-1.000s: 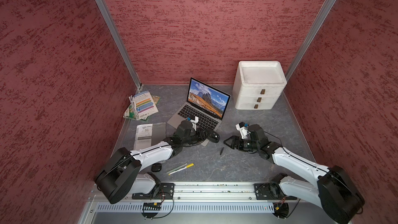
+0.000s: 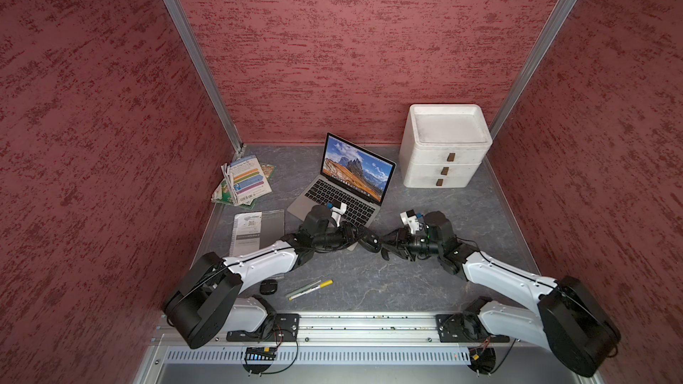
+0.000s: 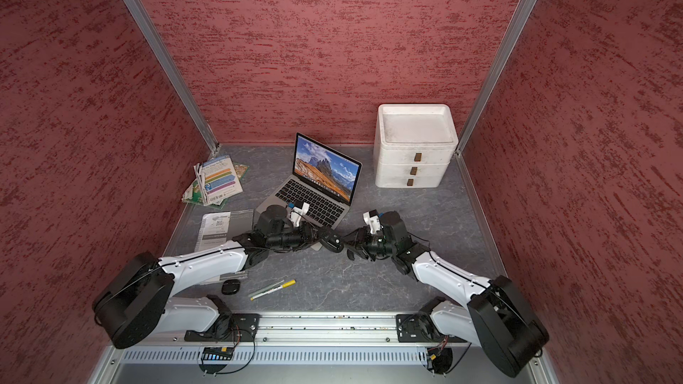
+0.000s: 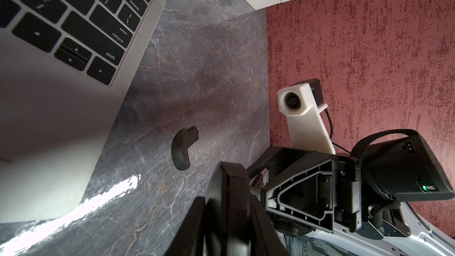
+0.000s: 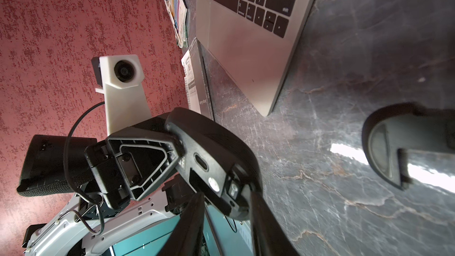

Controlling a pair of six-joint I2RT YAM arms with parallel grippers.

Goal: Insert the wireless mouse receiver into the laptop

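My left gripper (image 2: 358,235) is shut on the black mouse (image 5: 213,156), raised over the table right of the laptop's (image 2: 340,199) front corner. In the right wrist view the mouse's underside shows an open compartment with a small metal-tipped piece, seemingly the receiver (image 5: 233,189), at its end. Close by, my right gripper has its fingers apart, near that end of the mouse; whether they touch the receiver cannot be told. A curved black cover (image 4: 181,148) lies loose on the table below.
White drawers (image 2: 446,148) stand at the back right. Books (image 2: 247,177) and a notebook (image 2: 249,233) lie on the left, with pens (image 2: 310,289) and a small black case (image 2: 268,286) in front. The table's right side is clear.
My right gripper has moved left to the mouse. The mouse has shifted slightly right with my left gripper. The loose cover, narrow-looking a second ago, has shifted and now lies flatter.
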